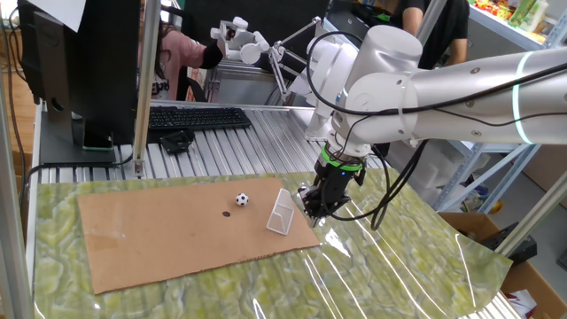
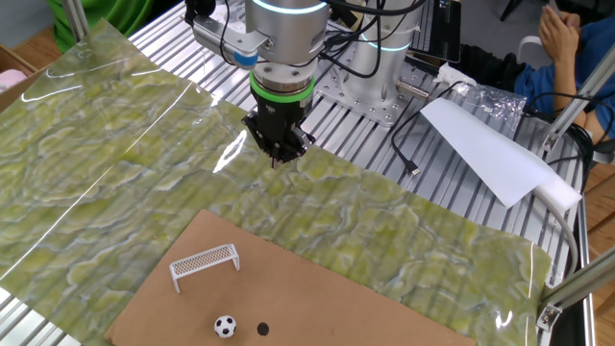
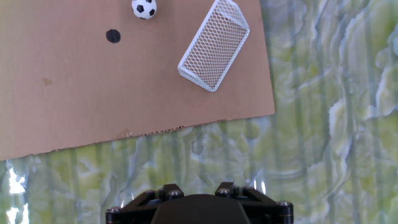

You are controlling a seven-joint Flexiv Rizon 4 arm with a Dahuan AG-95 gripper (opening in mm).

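My gripper (image 2: 274, 160) is black and points down over the green marbled mat, just off the edge of the cardboard sheet. The wrist view shows its two black finger parts (image 3: 171, 191) at the bottom edge with a dark housing between them. The tips are too dark and hidden to tell whether they meet, and no object shows between them. A small white goal with a mesh net (image 3: 214, 46) stands on the cardboard (image 3: 68, 87), close to the gripper. A black-and-white toy football (image 3: 144, 8) rests on the cardboard beside a black round spot (image 3: 113, 36).
Green marbled mat (image 2: 106, 163) covers the table around the cardboard, with free room on it. Beyond lie a keyboard (image 1: 199, 118) and a monitor (image 1: 80, 80). A white sheet (image 2: 490, 149) and a loose cable (image 2: 411, 169) lie near the arm's base. Metal posts stand at the table's sides.
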